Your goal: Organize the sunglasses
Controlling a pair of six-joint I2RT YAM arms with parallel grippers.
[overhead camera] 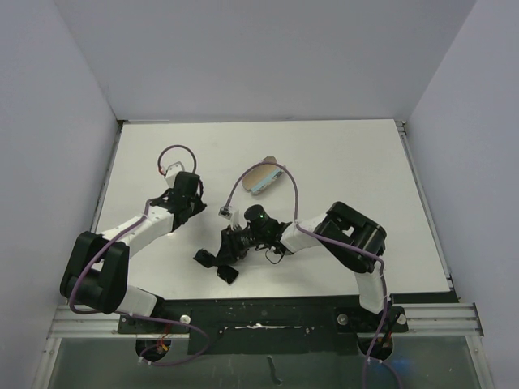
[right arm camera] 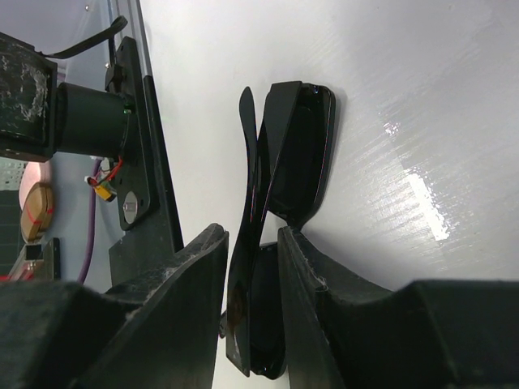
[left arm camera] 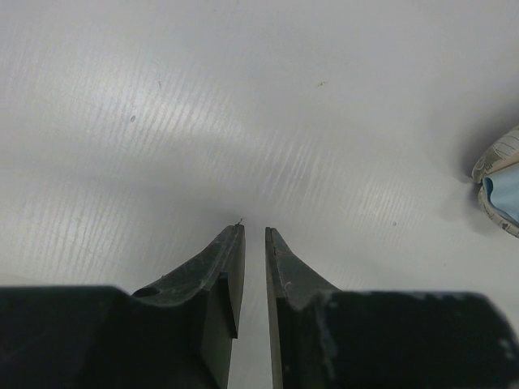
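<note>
Black folded sunglasses (overhead camera: 228, 274) lie on the white table near its front edge, lenses down along the surface. In the right wrist view the sunglasses (right arm camera: 302, 162) stretch away from me, one temple standing up across the lenses. Over them, my right gripper is open, its fingertips on either side of the folded temples and the near lens. Far to the back left, my left gripper is shut with nothing between its fingers, above bare table. An open glasses case (overhead camera: 263, 175) with beige and light blue lining sits behind the middle; part of the case (left arm camera: 503, 186) shows in the left wrist view.
The black base rail (overhead camera: 243, 312) runs along the front, close to the sunglasses. The right half of the table (overhead camera: 357, 166) is clear. Cables loop over both arms.
</note>
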